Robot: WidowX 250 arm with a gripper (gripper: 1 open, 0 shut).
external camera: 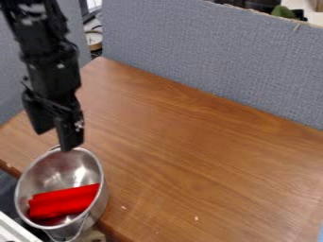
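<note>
A steel pot (91, 174) stands at the lower left of the wooden table. Inside it lies a red object (63, 200), long and rounded. My black gripper (57, 129) hangs just above the pot's back rim at the left, pointing down, its fingers apart. I see nothing held between them.
The wooden table (202, 142) is bare in the middle and right. A grey padded wall (209, 57) runs along the back, and another panel borders the left side. A white object lies at the lower left corner beside the pot.
</note>
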